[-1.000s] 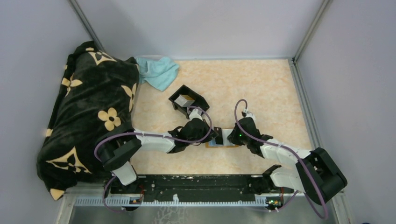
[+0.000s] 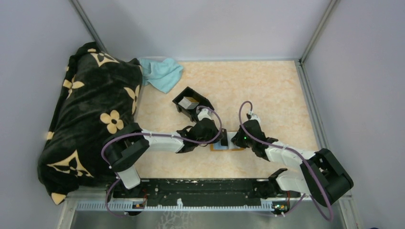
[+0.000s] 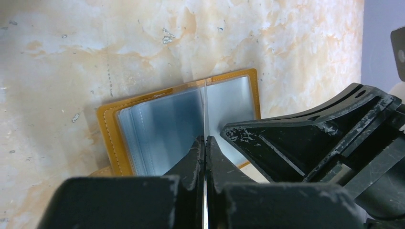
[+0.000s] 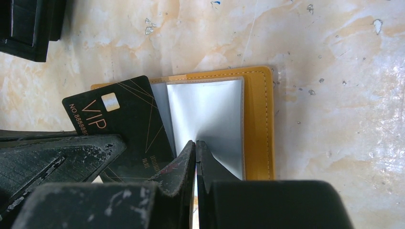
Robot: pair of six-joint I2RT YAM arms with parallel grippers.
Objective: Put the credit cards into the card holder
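A black VIP card [image 4: 131,126] is pinched in my left gripper [image 2: 221,135], which is shut on it. In the left wrist view the card [image 3: 205,107] appears edge-on, rising from the fingertips over the holder. The tan card holder [image 3: 111,129] lies open on the table with clear pockets [image 4: 210,119] facing up. The card is slightly tilted and overlaps the left part of the holder in the right wrist view; whether its edge is inside a pocket cannot be told. My right gripper is shut, tips at the pocket, with nothing clearly visible between them.
Behind the left gripper stands a black box [image 2: 206,102] with a pale card stack [image 2: 188,103]. A blue cloth [image 2: 162,75] lies at the back left, beside a dark flowered blanket [image 2: 90,119]. The table's back right is clear.
The card has shifted slightly right and toward the back. My left arm moved a little with it; the right arm has barely moved.
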